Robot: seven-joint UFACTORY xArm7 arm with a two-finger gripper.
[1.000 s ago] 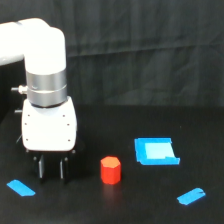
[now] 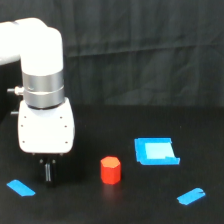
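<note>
My gripper [image 2: 47, 172] hangs at the left, pointing down below the white arm housing [image 2: 46, 128]. Its dark fingers appear drawn together into one narrow shape, so it looks shut, with nothing visible between them. A red block with a hexagonal top [image 2: 110, 170] stands upright to the right of the gripper, clearly apart from it. Behind and to the right lies a blue tray [image 2: 142, 150] with a pale inside.
A flat blue strip [image 2: 20, 188] lies at the lower left, close to the gripper. Another blue piece [image 2: 191, 196] is at the lower right. Dark, open surface separates the red block from the tray.
My arm has shifted slightly left, and its fingers have gone from spread apart to close together. The red block, tray and blue pieces have stayed in place.
</note>
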